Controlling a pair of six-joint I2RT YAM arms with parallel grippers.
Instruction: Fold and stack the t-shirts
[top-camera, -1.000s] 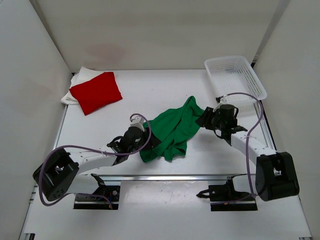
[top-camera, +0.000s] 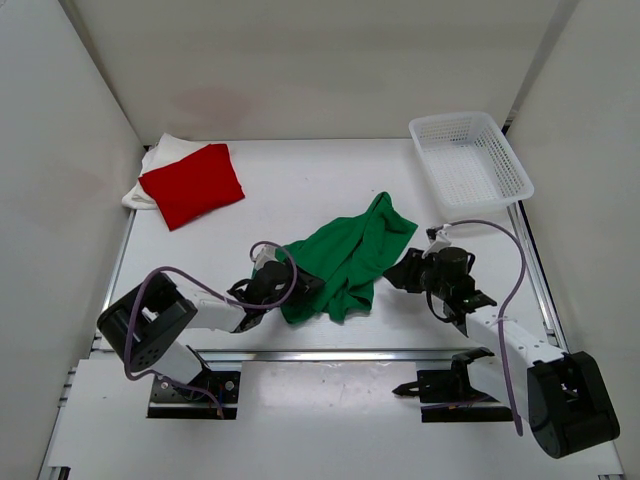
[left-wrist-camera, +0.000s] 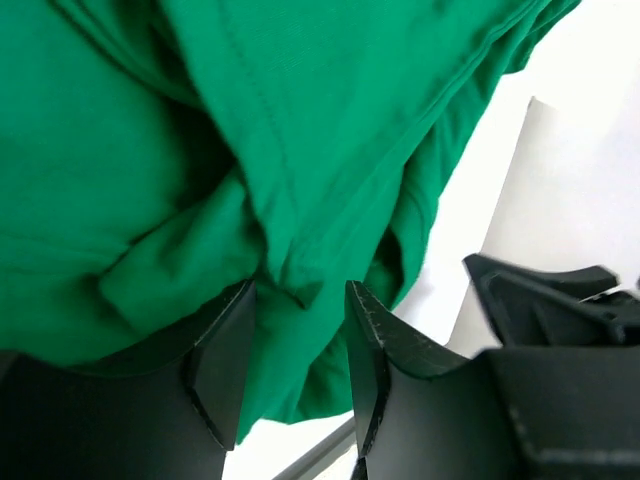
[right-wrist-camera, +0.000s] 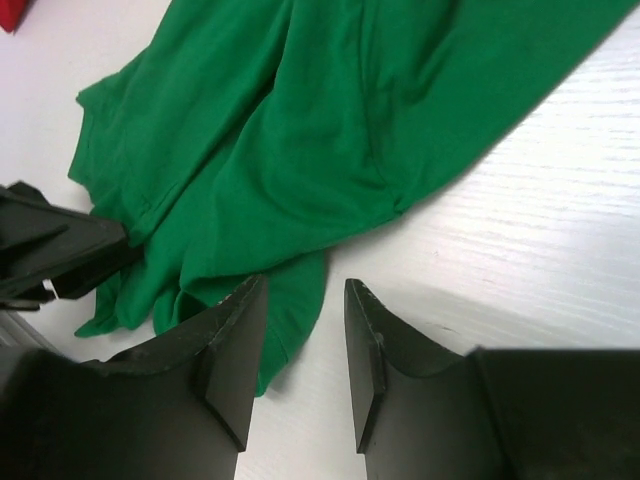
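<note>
A crumpled green T-shirt (top-camera: 345, 255) lies spread diagonally in the middle of the table. My left gripper (top-camera: 305, 282) is low over its left end; in the left wrist view, folds lie below the slightly parted fingertips (left-wrist-camera: 240, 305). My right gripper (top-camera: 398, 275) hangs at the shirt's right side, above bare table beside its edge, fingers parted, nothing seen between them. A folded red T-shirt (top-camera: 191, 185) lies on a white one (top-camera: 166, 150) at the back left.
A white plastic basket (top-camera: 470, 160) stands at the back right. Bare table (top-camera: 300, 175) shows behind the green shirt. Walls surround the table at back and sides.
The right arm has moved toward the near edge, its gripper shifting down along the shirt's right side. The left arm has shifted slightly rightward at its base and wrist. The shirt looks unchanged.
</note>
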